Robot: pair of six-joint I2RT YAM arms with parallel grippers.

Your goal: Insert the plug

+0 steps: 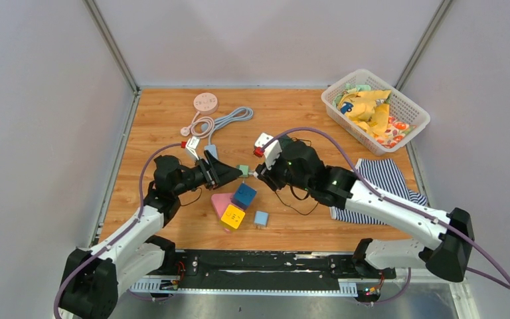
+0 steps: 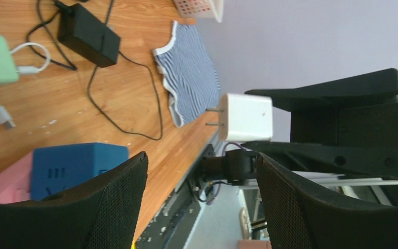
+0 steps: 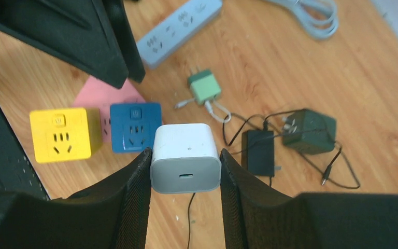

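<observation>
A white two-pin plug [image 2: 245, 118] is held in my right gripper, whose fingers are closed around it; in the left wrist view its pins point left. My left gripper stands open and empty, facing the right one. Below them lie a blue socket cube [image 3: 134, 126] and a yellow socket cube [image 3: 65, 135], both with their socket faces up in the right wrist view, on a pink piece [image 3: 100, 97].
A light-blue power strip [image 3: 179, 32], green charger [image 3: 203, 87], black adapter [image 3: 257, 153] and dark green adapter [image 3: 309, 132] with cables lie on the table. A basket [image 1: 372, 116] and striped cloth [image 1: 372, 193] occupy the right.
</observation>
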